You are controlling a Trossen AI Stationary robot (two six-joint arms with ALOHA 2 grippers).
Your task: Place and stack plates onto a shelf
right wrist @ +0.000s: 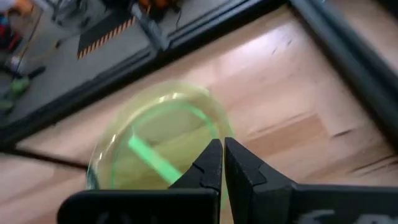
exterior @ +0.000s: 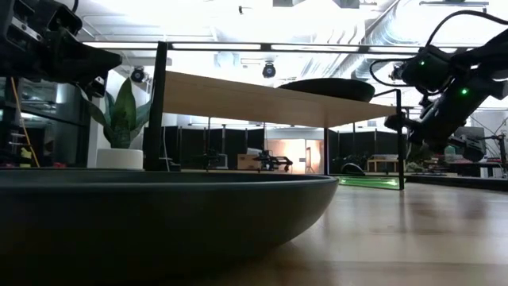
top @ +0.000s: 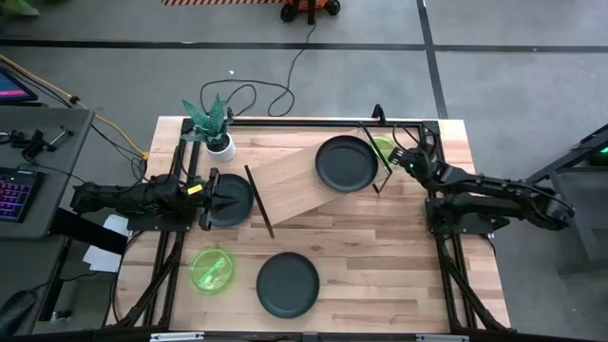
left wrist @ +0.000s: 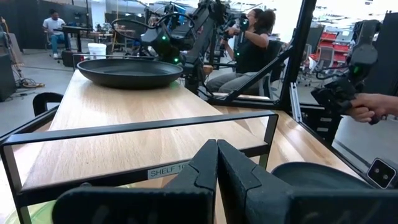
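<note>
A wooden shelf point(top: 290, 185) with black metal ends stands on the table, bearing a black plate point(top: 346, 163). By its right end, low down, lies a clear green plate point(top: 384, 147). My right gripper is shut with nothing between its fingers; that green plate point(right wrist: 168, 134) appears beyond the tips, blurred. My left gripper is also shut and empty, at the shelf's left end, near a dark plate point(top: 231, 202). Another dark plate point(top: 288, 285) and a second green plate point(top: 211, 271) rest on the table in front.
A potted plant point(top: 218, 142) stands behind the shelf's left end. Black frame bars point(top: 446, 228) run along the table's sides. The front right of the table point(top: 389, 275) is bare.
</note>
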